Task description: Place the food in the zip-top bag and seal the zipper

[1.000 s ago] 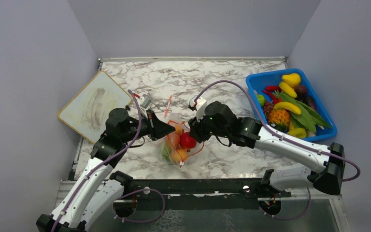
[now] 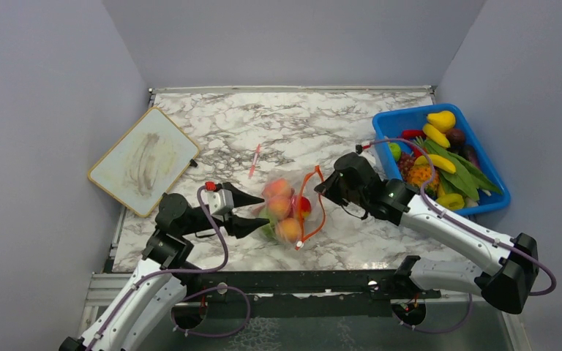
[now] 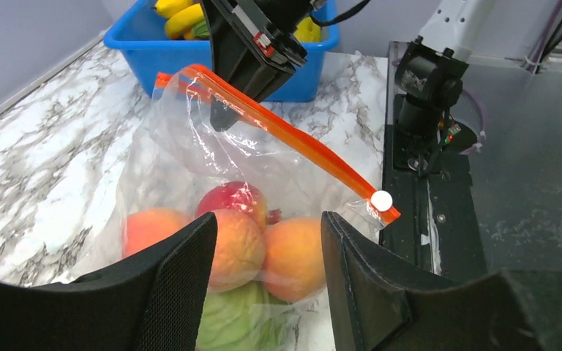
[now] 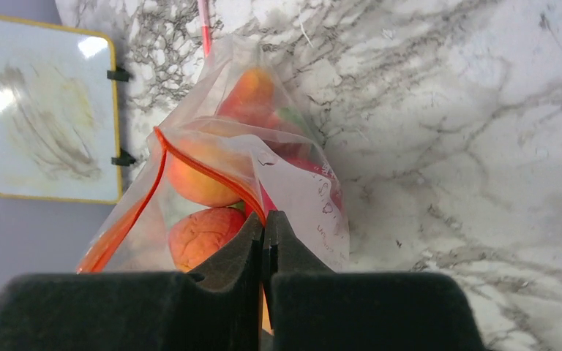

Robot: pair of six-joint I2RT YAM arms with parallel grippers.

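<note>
A clear zip bag (image 3: 154, 146) with an orange zipper (image 3: 293, 139) lies mid-table, holding several peaches (image 2: 289, 228), a red fruit (image 3: 230, 197) and something green (image 3: 234, 322); its zipper edge is raised. My left gripper (image 2: 252, 210) stands open at the bag's left side, nothing between its fingers. My right gripper (image 2: 320, 189) is shut on the zipper edge of the bag at the right, the orange strip running to its fingertips.
A blue bin (image 2: 380, 131) of produce stands at the right. A white board (image 2: 143, 161) lies at the left, a pink stick (image 2: 255, 159) behind the bag. The back of the table is clear.
My right gripper moved right, drawing the bag's zipper edge with it. My left gripper let go of the bag's edge, opened and moved lower toward the front.
</note>
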